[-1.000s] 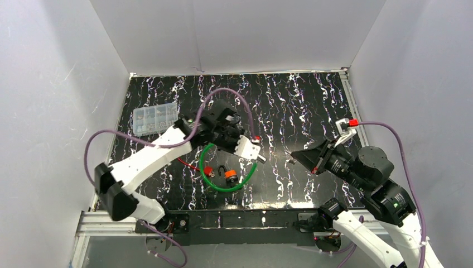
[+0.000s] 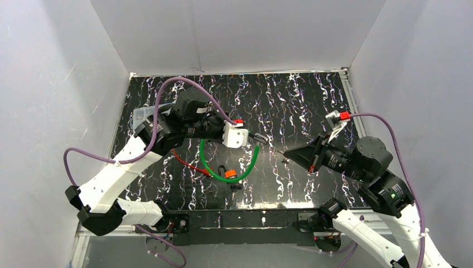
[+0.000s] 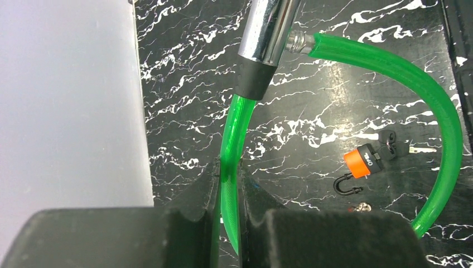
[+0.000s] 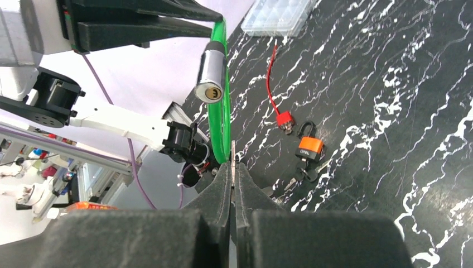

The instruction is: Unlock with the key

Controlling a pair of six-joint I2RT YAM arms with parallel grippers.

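A green cable lock with a silver cylinder point(image 3: 268, 30) and dark collar hangs from my left gripper, which is shut on the green cable point(image 3: 237, 120) just behind the collar. Seen in the right wrist view, the cylinder's keyhole face point(image 4: 211, 92) is toward the right arm, tilted somewhat downward. My right gripper is shut on a thin key point(image 4: 233, 152) that sticks out past its fingertips. In the top view, the key tip point(image 2: 280, 152) stands apart from the cylinder, to its right and slightly nearer the front.
An orange padlock point(image 4: 310, 146) with keys lies on the marbled table, close to a red lock with a red cable point(image 4: 270, 84). A clear compartment box point(image 2: 143, 116) is at the left, partly under the left arm. The table's back right is free.
Over the last second, my left gripper has moved back and left with the cable lock. The right gripper has shifted a little left, its key tip now showing clearly.
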